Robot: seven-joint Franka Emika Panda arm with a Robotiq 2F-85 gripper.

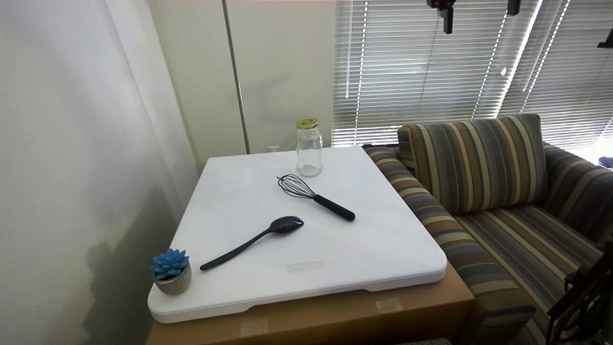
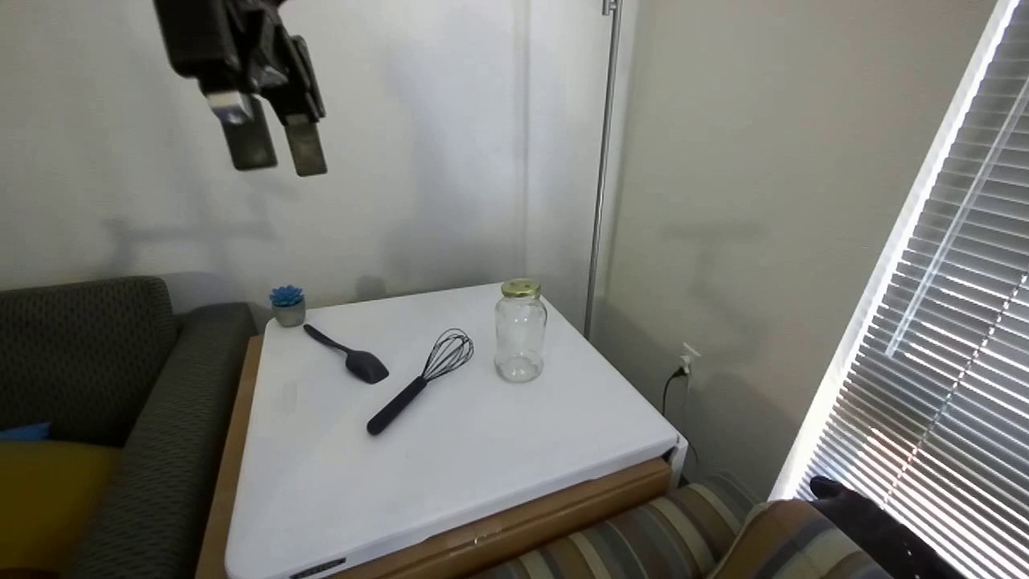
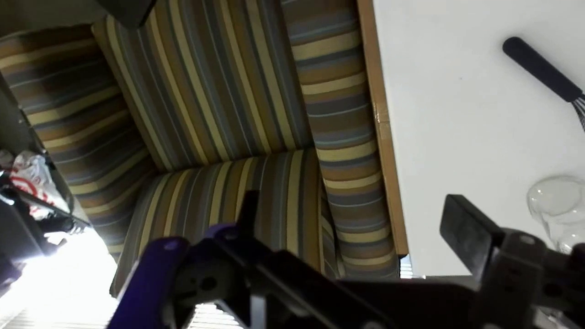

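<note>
High above the table, my gripper (image 2: 280, 160) stands open with nothing between its fingers; in the wrist view they are wide apart over the armchair and the table's edge. On the white tabletop (image 1: 241, 178) lie a black-handled whisk (image 1: 333, 207) and a dark spoon (image 1: 247, 244). A clear glass jar (image 1: 309, 150) with a gold lid stands upright at the far side, near the whisk's wire end. A small blue succulent in a grey pot (image 1: 172, 276) sits at the near left corner. The wrist view catches only the whisk's handle (image 3: 540, 68) and part of the jar (image 3: 559, 203).
A striped armchair (image 1: 471, 166) adjoins one side of the table, and a dark sofa (image 2: 77, 357) stands beyond another. Walls and window blinds (image 1: 419, 69) bound the area. The tabletop between jar and plant has much bare room.
</note>
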